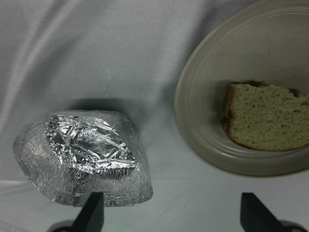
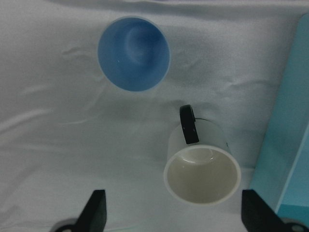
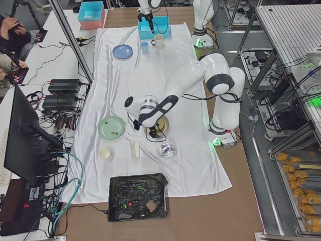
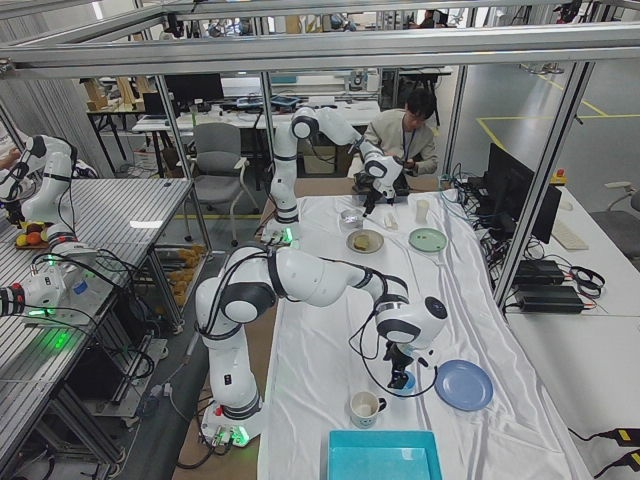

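My left gripper (image 3: pixel 153 131) hangs over a beige plate (image 1: pixel 203 145) holding a slice of bread (image 1: pixel 265 116), with a crumpled foil piece (image 1: pixel 91 159) beside the plate; in the left wrist view its fingers stand wide apart, empty. My right gripper (image 4: pixel 400 370) is over the other end of the cloth, open, above a white mug (image 2: pixel 203 179) with a black handle and a blue cup (image 2: pixel 133 53).
A green plate (image 3: pixel 111 127), a cream cup (image 3: pixel 104 153), a pale bar (image 3: pixel 135 148), a blue plate (image 3: pixel 122 51), a cyan bin (image 4: pixel 382 450) and a black tray (image 3: pixel 115 201) are spread around the white cloth.
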